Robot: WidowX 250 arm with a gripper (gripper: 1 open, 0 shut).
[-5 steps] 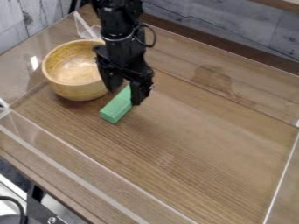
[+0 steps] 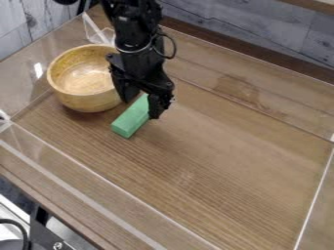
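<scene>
A black robot arm reaches down from the top of the view, its gripper (image 2: 141,96) open and low over a flat green block (image 2: 131,121). The block lies on the wooden table at a slant, partly hidden at its far end by the gripper. Whether the fingers touch it I cannot tell. Left of them sits a tan round bowl (image 2: 81,85).
The wooden table (image 2: 235,166) is clear to the right and toward the front. Cables lie at the lower left, off the table's edge.
The gripper has shifted slightly down and right over the block. The block and bowl look unmoved.
</scene>
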